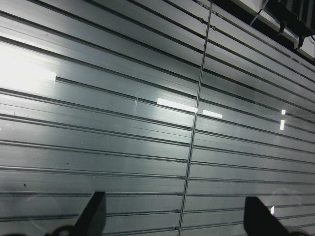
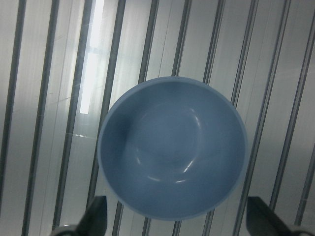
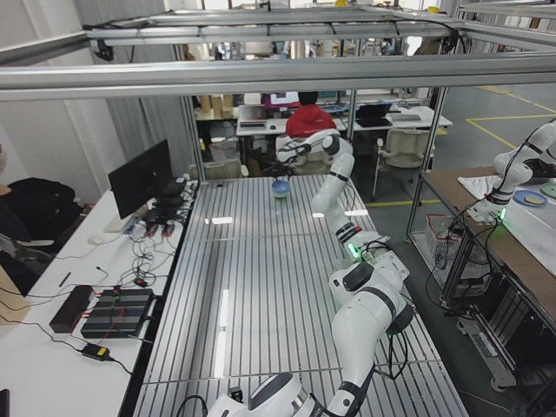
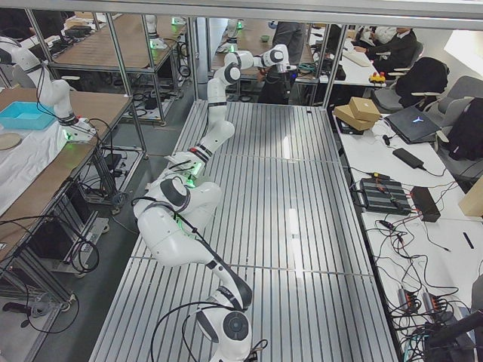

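A blue bowl point(image 3: 281, 188) rests on the slatted metal table point(image 3: 252, 278) near its far end; the right wrist view shows it upright as a round bowl point(image 2: 172, 147). My right gripper is over it, its fingers wide apart at either side of the bowl's lower rim, open and holding nothing that I can see. My left gripper is also open, over bare slats with nothing between its fingers.
The middle of the table is clear. A white desk with a monitor point(image 3: 139, 178), black boxes and cables runs along one side. A neighbouring table with another arm point(image 3: 512, 169) stands on the other. Aluminium frame bars cross overhead.
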